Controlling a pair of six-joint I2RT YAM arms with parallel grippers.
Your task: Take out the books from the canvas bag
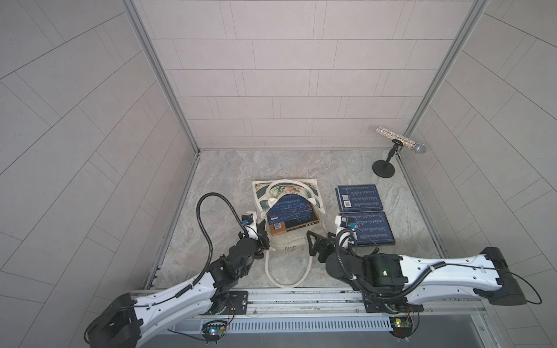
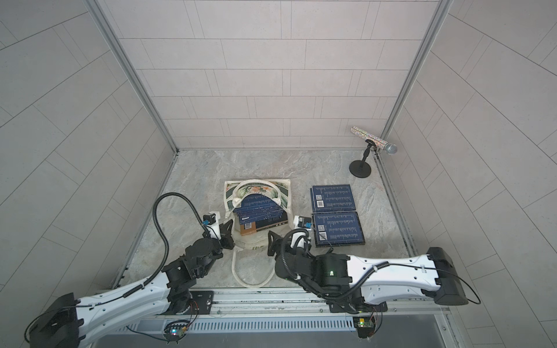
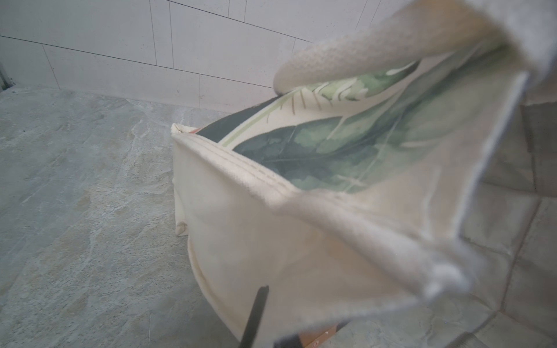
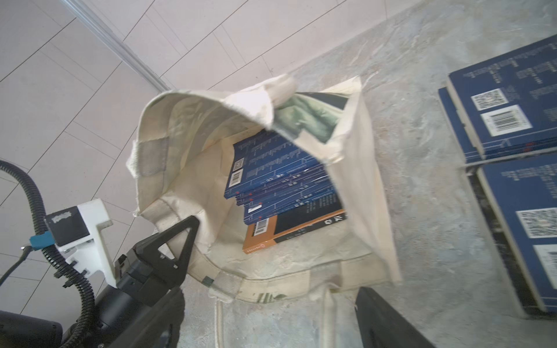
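Observation:
The cream canvas bag [image 1: 290, 239] lies with its mouth facing me, its leaf print at the far side. Inside are a stack of blue books [image 4: 272, 165] and, beneath them, an orange-and-black book [image 4: 298, 223]. At the bag's left edge, my left gripper [image 1: 267, 239] is shut on the canvas, one finger [image 4: 186, 249] showing inside the rim. My right gripper [image 2: 271, 242] is open in front of the mouth's right side; its fingers [image 4: 380, 319] stand wide apart with nothing between them. In the left wrist view, canvas hides most of the gripper.
Right of the bag lie two groups of blue books, one farther back [image 1: 359, 198] and one nearer [image 1: 371, 227]. A microphone on a black stand [image 1: 383, 168] occupies the back right corner. Bare floor lies left of the bag. A bag handle [image 1: 290, 285] loops toward the front.

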